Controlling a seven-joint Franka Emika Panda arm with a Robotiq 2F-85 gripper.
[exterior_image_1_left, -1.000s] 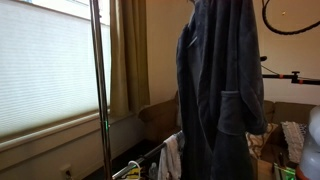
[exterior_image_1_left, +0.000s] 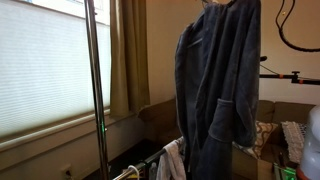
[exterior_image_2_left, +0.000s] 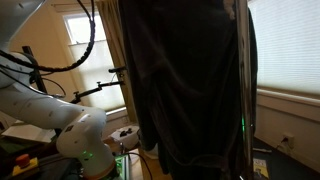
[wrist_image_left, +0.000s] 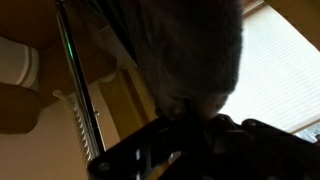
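A dark blue-grey robe (exterior_image_1_left: 212, 85) with long sleeves and a pocket hangs in the middle of exterior view 1. In exterior view 2 its dark cloth (exterior_image_2_left: 185, 85) fills the centre and hides much of what is behind. My gripper shows as dark, blurred shapes low in the wrist view. Cloth of the robe (wrist_image_left: 195, 50) runs down to the fingers, and the fingers look shut on it. Their exact hold is hard to see in the dark.
A metal pole (exterior_image_1_left: 97, 85) stands left of the robe, before a window with a pleated blind (exterior_image_1_left: 45, 65). White cloth (exterior_image_1_left: 171, 160) hangs on a low rail. The white arm (exterior_image_2_left: 60, 120) is at the left of exterior view 2. A sofa (exterior_image_1_left: 265, 115) stands behind.
The robe hangs a little lower, with its shoulder now in sight at the top of exterior view 1, and it has swayed sideways. The metal pole has shifted slightly.
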